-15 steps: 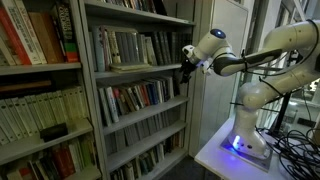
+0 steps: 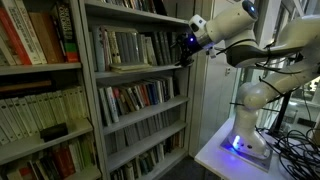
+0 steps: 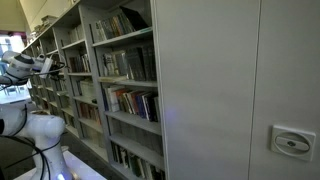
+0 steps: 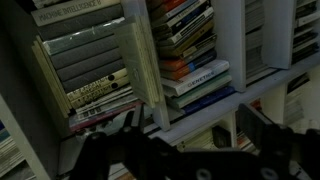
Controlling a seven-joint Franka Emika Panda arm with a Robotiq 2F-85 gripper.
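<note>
My gripper is open in the wrist view, its dark fingers [image 4: 129, 133] apart and no object visible between them. Beyond it are shelved books: a beige book [image 4: 138, 62] beside an upright divider, a row of dark-spined books [image 4: 90, 50], and a pale book [image 4: 197, 79] among coloured ones. In exterior view 1 the gripper [image 2: 185, 54] is dark and small, in front of the right end of the upper shelves. Exterior view 2 has the arm [image 3: 25, 65] at the left edge; its fingers are too small to make out there.
Tall grey bookcases [image 2: 95, 100] full of books line the wall, with shelf edges and uprights close to the gripper. A flat pale book [image 2: 130, 68] lies on an upper shelf. A white tabletop [image 2: 225, 160] stands below the arm, mostly clear where visible. Cables [image 2: 295, 150] lie beside the base.
Over the last second the arm has risen, its forearm and elbow lifting most. The gripper is clearly higher before the shelves. The books look unmoved.
</note>
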